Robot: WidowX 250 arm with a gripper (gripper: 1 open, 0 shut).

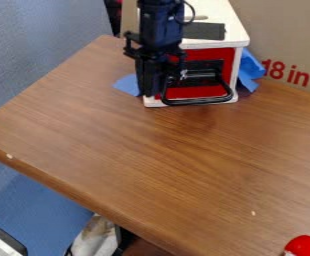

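A white box-shaped appliance point(215, 20) with a red front point(187, 91) and a dark interior and handle stands at the back of the wooden table. Blue tape pieces point(247, 74) lie at both sides of its base. My black gripper point(155, 88) hangs in front of the left part of the red front, near the dark handle. Whether its fingers are open or shut, or touch the handle, cannot be made out.
The wooden table point(144, 170) is clear across the middle and front. A red object point(306, 247) sits at the bottom right. A cardboard panel point(287, 40) stands behind at the right.
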